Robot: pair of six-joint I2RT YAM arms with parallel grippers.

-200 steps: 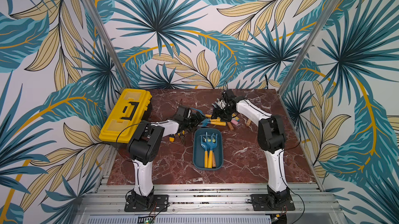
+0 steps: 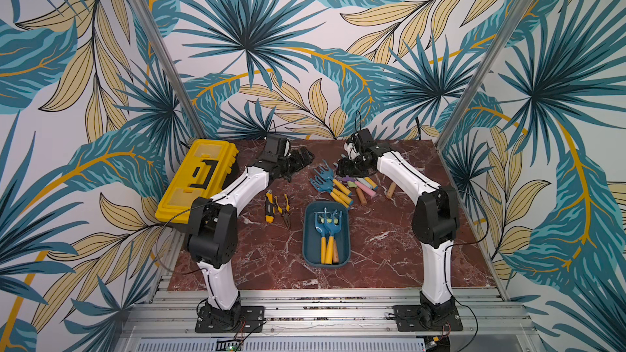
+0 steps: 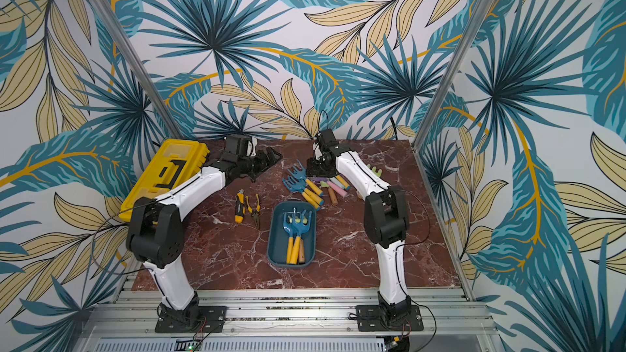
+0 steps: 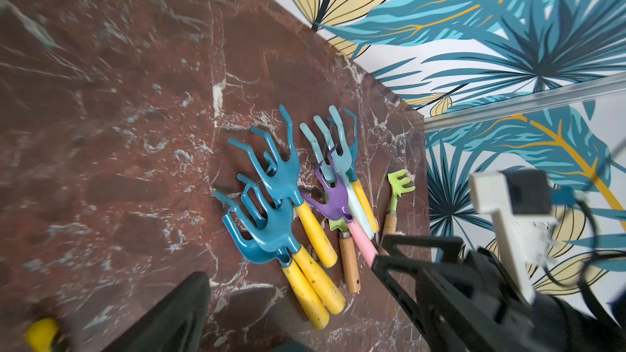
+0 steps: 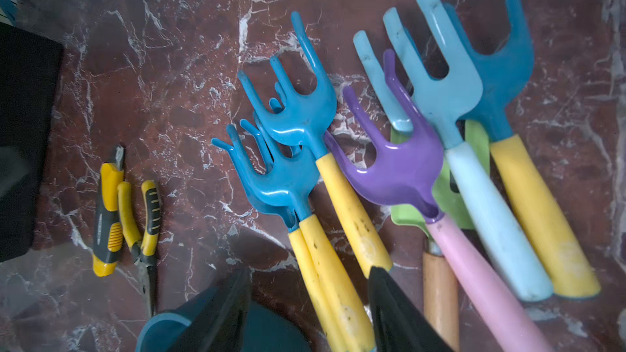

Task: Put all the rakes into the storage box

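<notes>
Blue rakes with yellow handles lie in a cluster on the red marble table; one blue rake rests partly over another blue rake. A purple rake with a pink handle and a light-blue rake overlap to their right. In front, the teal storage box holds several tools with yellow or wooden handles. My left gripper is open behind and left of the cluster, holding nothing. Above the yellow handles my right gripper has its fingers apart; no grasp shows.
Yellow-black cutters and pliers lie left of the box. A closed yellow toolbox stands at the table's left side. A small green rake lies farther right. Bare table flanks the storage box.
My left gripper has moved back and left, away from the rakes. The blue rakes' handles lie more diagonally, with their tines now uncovered. My right gripper has shifted slightly toward the back right.
</notes>
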